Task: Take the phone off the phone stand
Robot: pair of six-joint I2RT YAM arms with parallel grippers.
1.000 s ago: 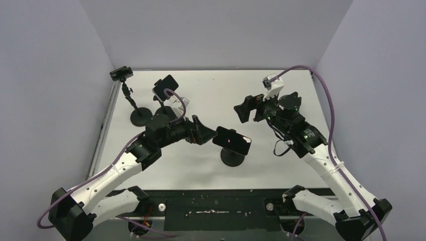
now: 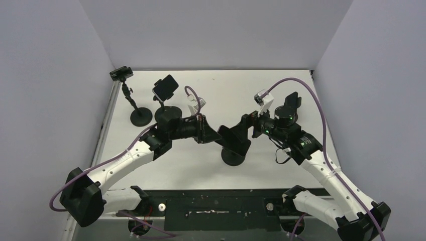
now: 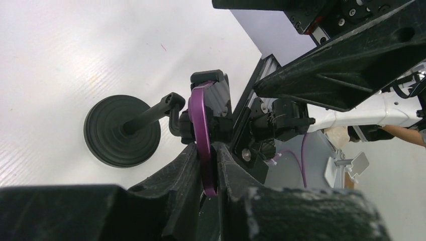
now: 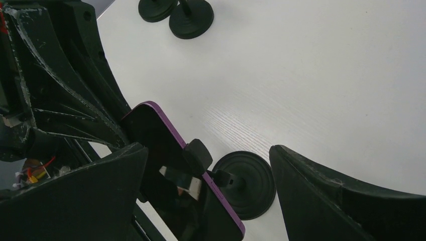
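A dark phone with a purple edge point(image 4: 163, 120) sits in the clamp of a black phone stand point(image 2: 232, 157) near the front middle of the table. From the left, my left gripper is shut on one end of the phone point(image 3: 200, 113). My right gripper stands open at the stand's far side, its fingers point(image 4: 321, 196) spread with no object gripped; one clamp arm point(image 4: 197, 155) of the stand shows between them. The stand's round base point(image 3: 122, 131) rests flat on the table.
Behind my left arm stand another stand with a phone point(image 2: 165, 88) and a tall stand point(image 2: 141, 117) at the back left. A further holder point(image 2: 293, 100) is partly hidden behind my right arm. The back middle of the table point(image 2: 226, 90) is clear.
My left gripper has moved right onto the phone's end and shut. The right gripper has come down towards the stand. The phone's tilt has shifted slightly.
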